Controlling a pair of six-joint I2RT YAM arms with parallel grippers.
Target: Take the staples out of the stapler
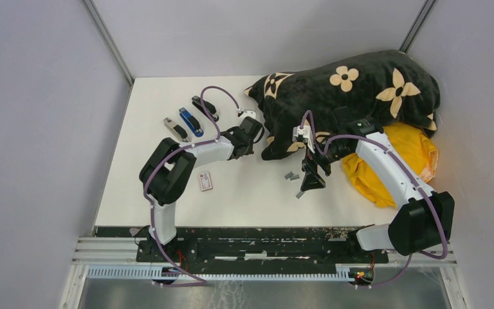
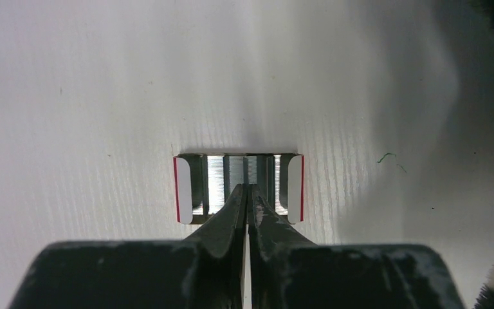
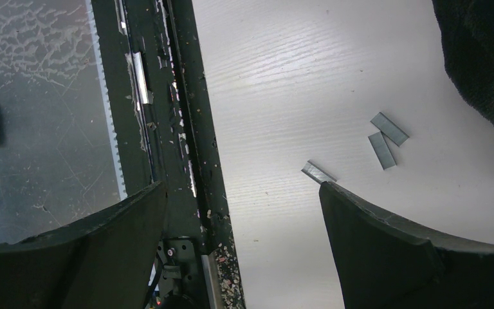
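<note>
An open box of staples [image 2: 216, 177] with several strips inside lies under my left gripper, whose fingertips are close together over its middle in the left wrist view; whether anything is between them cannot be seen. My right gripper stands open and empty above the right of the table, near loose staple strips [image 3: 389, 128]. Three staplers, one grey [image 1: 175, 129], one blue [image 1: 190, 121], one black [image 1: 205, 107], lie at the back left of the white table [image 1: 128, 187].
A closed staple box [image 1: 206, 181] lies at the middle left. A dark flowered cushion [image 1: 334, 84] fills the back right, with a yellow cloth [image 1: 386, 174] below it. The front middle of the table is clear.
</note>
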